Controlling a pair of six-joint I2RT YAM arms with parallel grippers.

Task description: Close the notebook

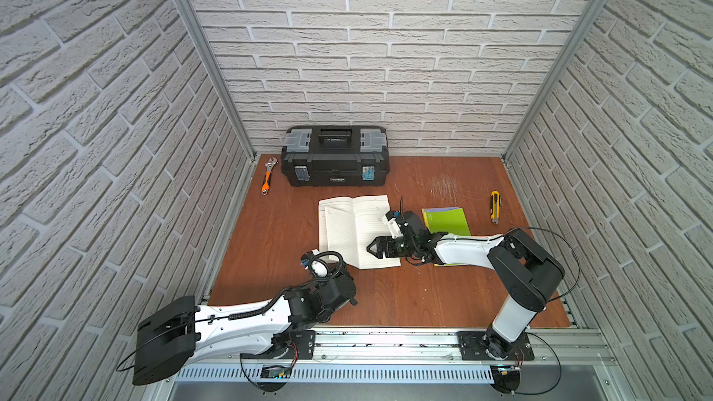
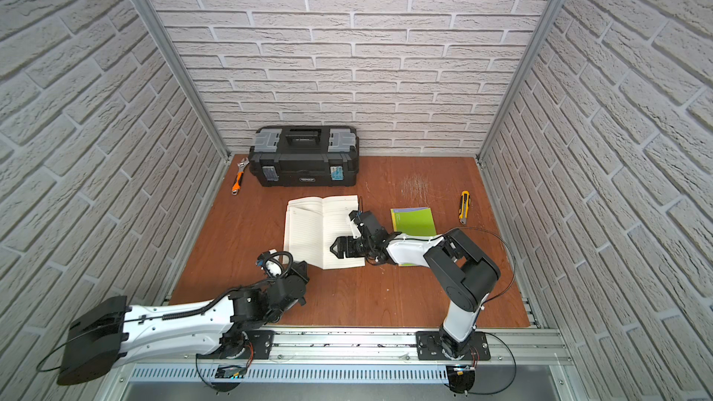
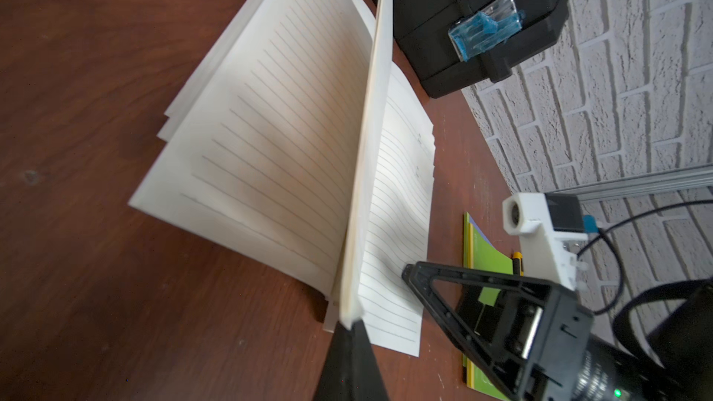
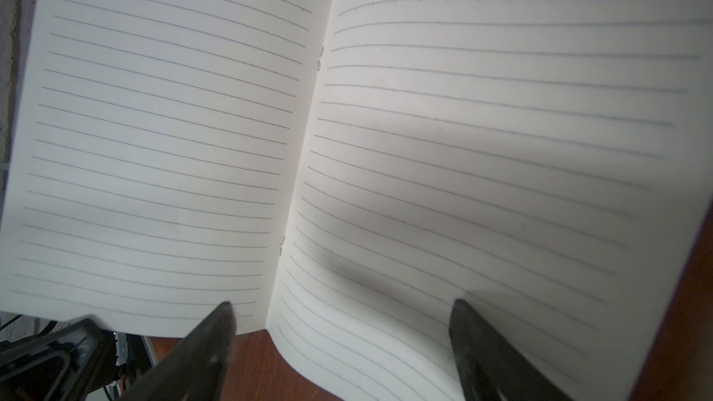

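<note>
An open lined notebook (image 1: 340,226) lies in the middle of the table. In the left wrist view its left leaves are partly raised, with a standing page (image 3: 371,126) right at my shut left gripper, at the near edge. How firmly the page is held cannot be told. My right gripper is part open over the right-hand half of the notebook, its two fingertips apart, with only paper beneath between them.
A black toolbox (image 1: 334,156) stands behind the notebook. A green notebook (image 1: 445,219) lies to the right, partly under my right arm. A wrench (image 1: 267,178) and a yellow knife (image 1: 494,206) lie at the sides.
</note>
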